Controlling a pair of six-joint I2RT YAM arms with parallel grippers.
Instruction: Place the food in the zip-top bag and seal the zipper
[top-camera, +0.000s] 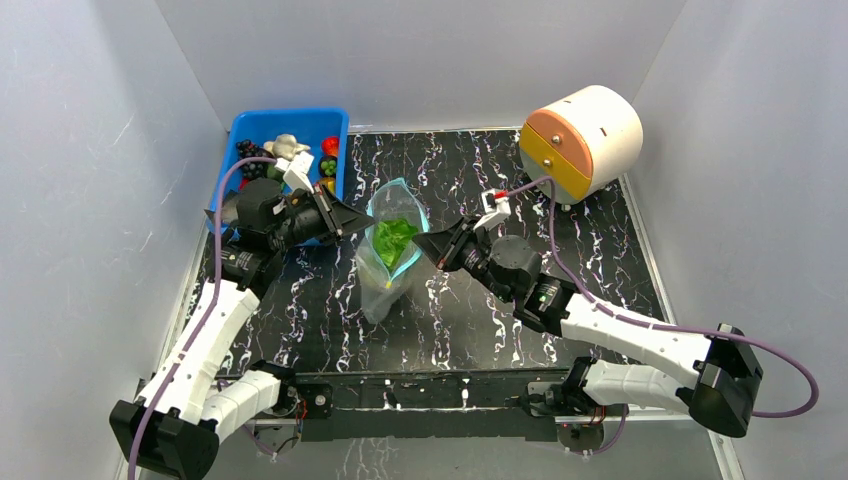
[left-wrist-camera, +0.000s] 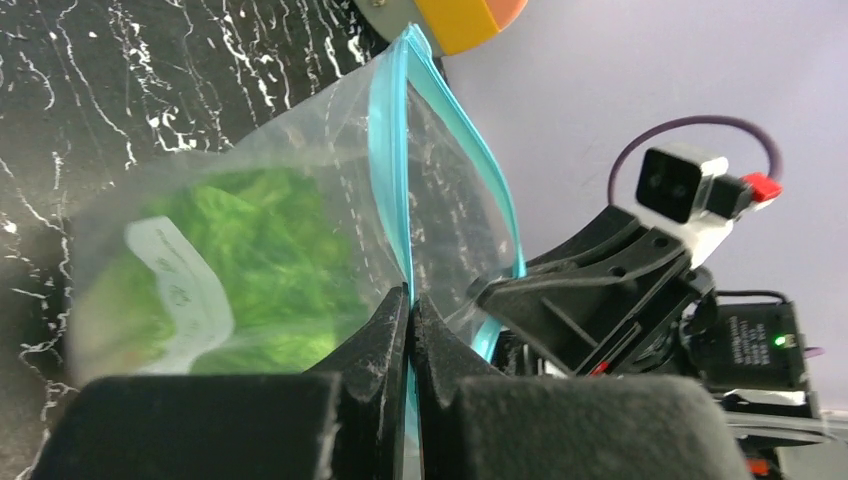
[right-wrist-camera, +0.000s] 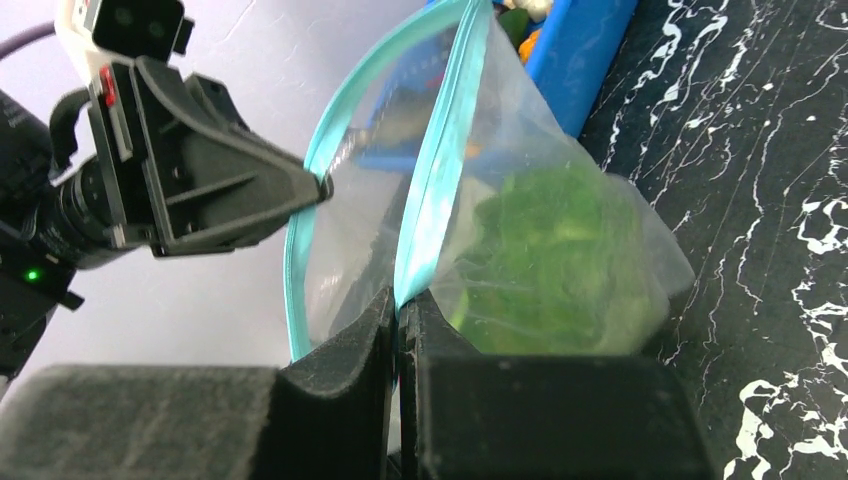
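A clear zip top bag (top-camera: 376, 292) with a teal zipper strip hangs between the two arms, its mouth spread open toward the top camera. Green leafy food (top-camera: 395, 240) shows inside the bag; through the film in the left wrist view it is a blurred green mass (left-wrist-camera: 265, 265). My left gripper (top-camera: 371, 221) is shut on one side of the bag's rim, the teal strip (left-wrist-camera: 392, 150) running down between its fingertips. Opposite, my right gripper (top-camera: 418, 240) is shut on the other side, with the teal strip (right-wrist-camera: 438, 170) entering its fingers.
At the back left, a blue bin (top-camera: 342, 165) holds toy fruit and vegetables, partly covered by the left arm. A cream drum-shaped container (top-camera: 600, 130) with an orange and yellow front stands at the back right. The dark marbled table (top-camera: 440, 170) is bare between them.
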